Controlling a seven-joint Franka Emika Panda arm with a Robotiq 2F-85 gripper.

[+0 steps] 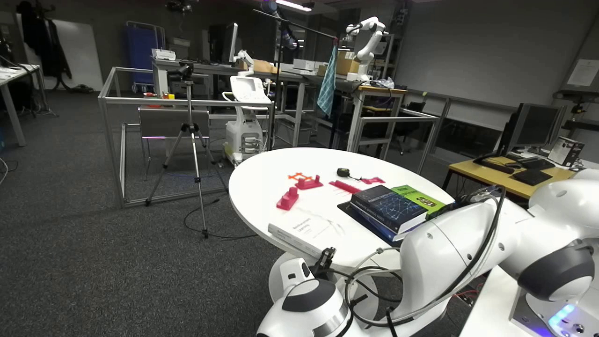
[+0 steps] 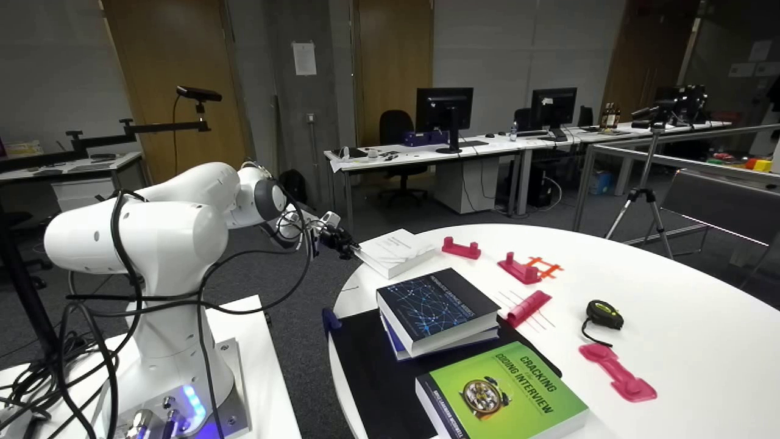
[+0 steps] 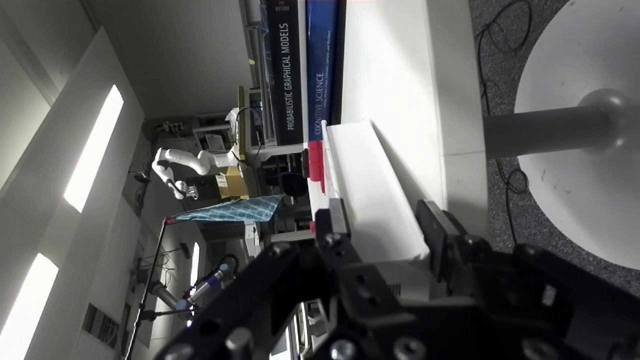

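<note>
A thick white book lies flat near the table's edge, its cover facing up. My gripper is shut on this white book, one finger at its upper cover and the other at its underside. From the side, the gripper reaches in level at the book's near corner, beyond the table rim. In exterior view 1 the gripper's black fingers show at the end of the white book; the contact itself is hard to make out there.
A dark blue book tops a stack on a black mat, beside a green book. Several pink parts, an orange piece and a tape measure lie on the round table. Its far side has free room.
</note>
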